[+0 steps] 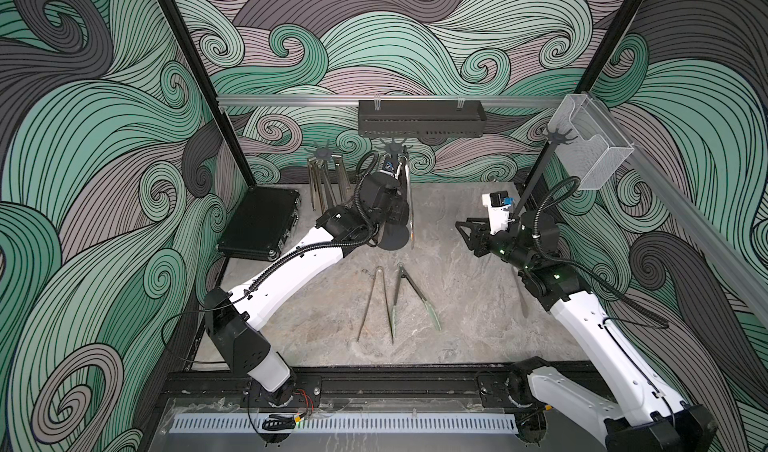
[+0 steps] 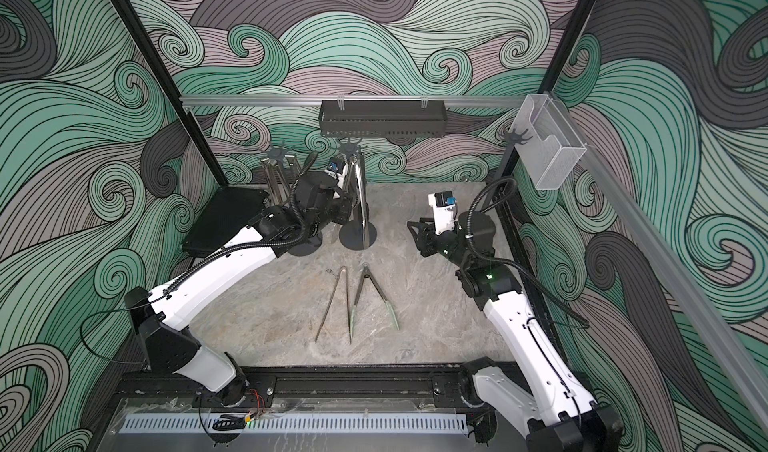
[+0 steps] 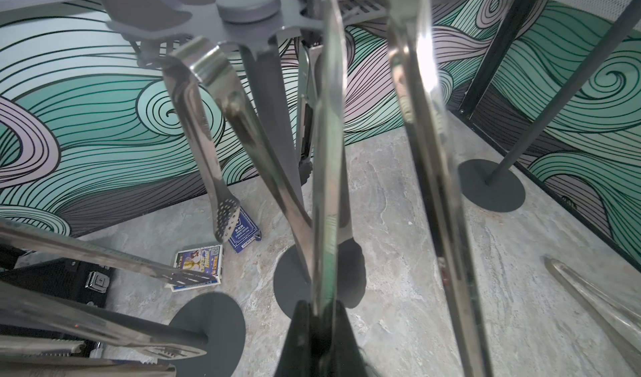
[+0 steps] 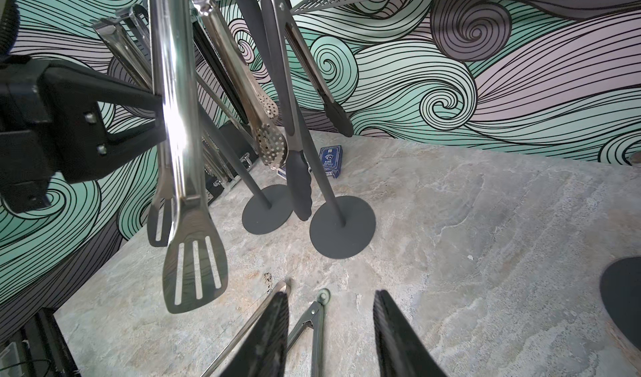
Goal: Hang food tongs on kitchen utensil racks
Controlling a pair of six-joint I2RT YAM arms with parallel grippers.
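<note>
My left gripper is shut on a long steel pair of tongs (image 3: 327, 196), raised against the central utensil rack (image 3: 247, 3) among other hanging utensils. Whether its top rests on a hook is unclear. The right wrist view shows a slotted spatula end (image 4: 195, 263) hanging from this side. My right gripper hovers right of centre with parted fingers, nothing between them. Three more pairs of tongs lie on the table (image 2: 448, 308): two plain steel ones (image 1: 368, 300) and a green-handled one (image 1: 424, 304).
Another loaded rack (image 2: 278, 154) stands left, beside a black case (image 1: 254, 219). An empty rack (image 3: 490, 184) stands right, below a mesh basket (image 1: 592, 139). Card boxes (image 3: 197, 266) lie behind. The table's middle right has one of those steel pairs of tongs, partly hidden under my right arm.
</note>
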